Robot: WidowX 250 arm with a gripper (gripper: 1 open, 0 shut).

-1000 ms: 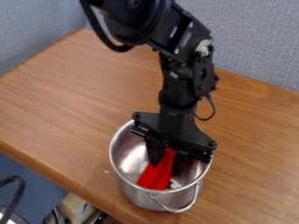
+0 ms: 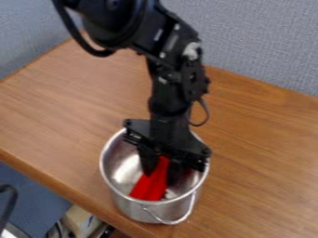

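A silver metal pot (image 2: 125, 191) with a wire handle stands at the front edge of the wooden table. Inside it lies a red object (image 2: 151, 186). My black gripper (image 2: 163, 164) reaches down into the pot, shut on the red object at its upper end; the fingertips are mostly in shadow.
The wooden table (image 2: 261, 149) is clear to the right and behind the pot, up to a grey padded wall. At the lower left, past the table's edge, are a dark cable and some objects below.
The arm and gripper have shifted left by a small amount, and the pot with the red object in it has moved left along with them.
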